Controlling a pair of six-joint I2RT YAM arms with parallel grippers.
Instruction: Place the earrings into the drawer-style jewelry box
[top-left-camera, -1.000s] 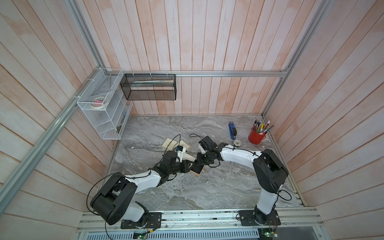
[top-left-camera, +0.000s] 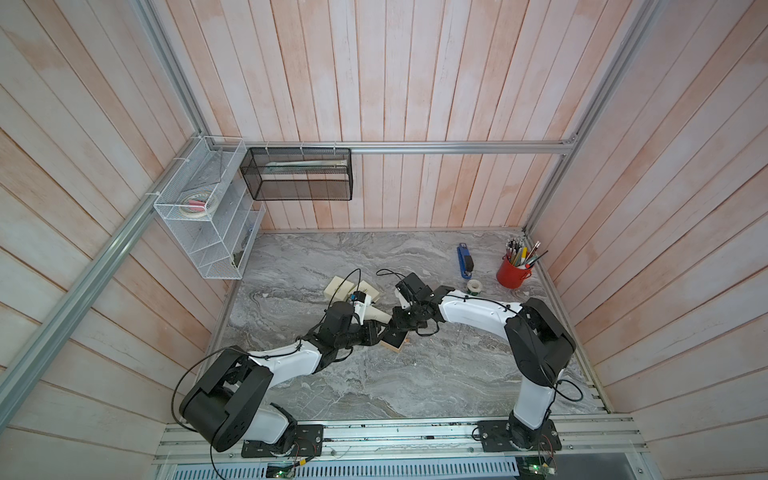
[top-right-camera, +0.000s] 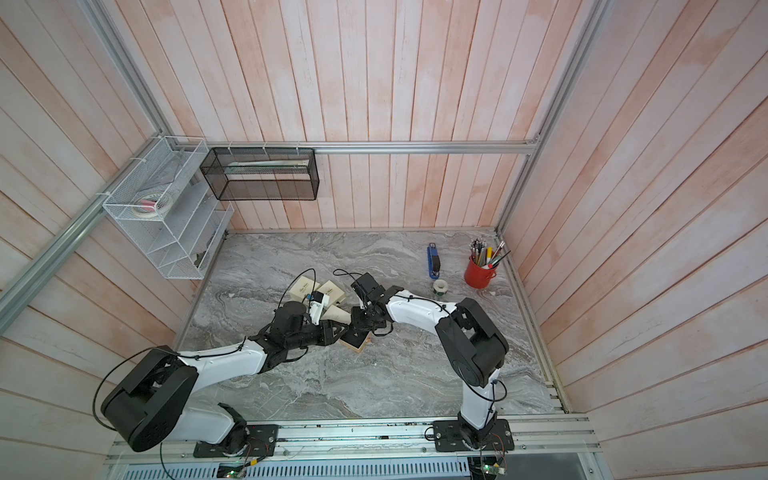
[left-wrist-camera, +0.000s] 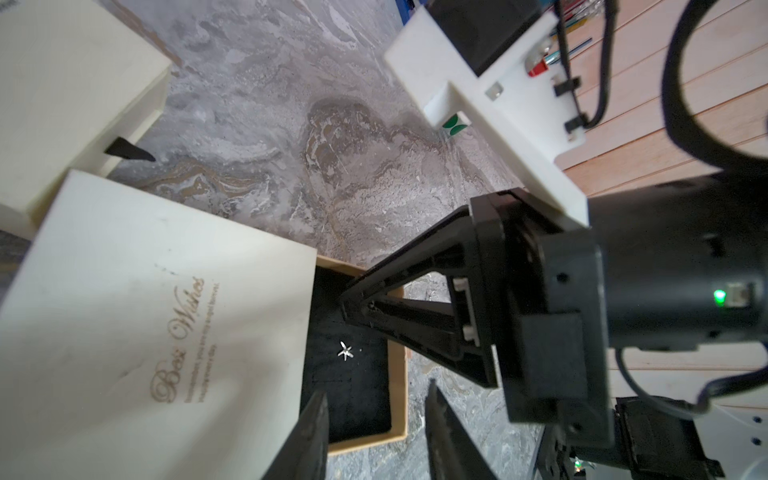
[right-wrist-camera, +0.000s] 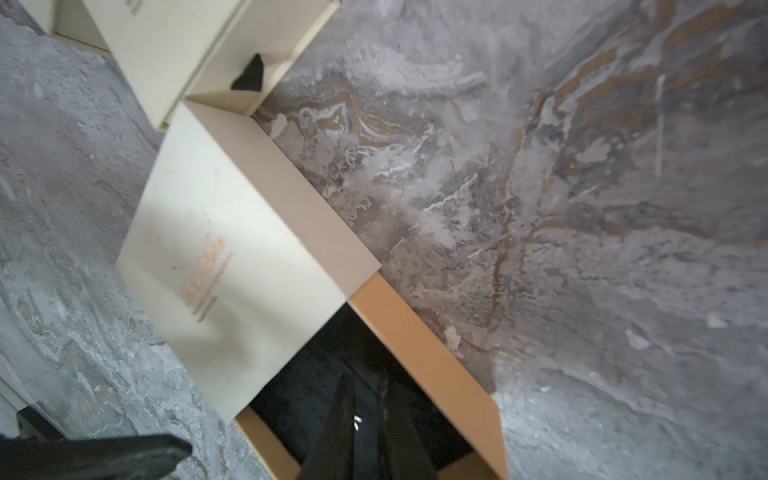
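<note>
The cream jewelry box lies with its drawer pulled part way out, black lining showing. On that lining lies a small silver, star-like earring; in the right wrist view the earring shows as white flecks. My right gripper is shut, its tips over the drawer near its far side, apart from the earring, and nothing shows between them. My left gripper has its fingers on either side of the extended drawer and is shut on it, though the contact itself is hidden.
More cream boxes stand against the far end of the box. Farther right on the marble table are a blue stapler-like object, a small round holder and a red mug of tools. The front of the table is clear.
The right arm's elbow is in about the same place now as a second ago, with its gripper still over the drawer. The left arm has barely shifted, and the box stays put.
</note>
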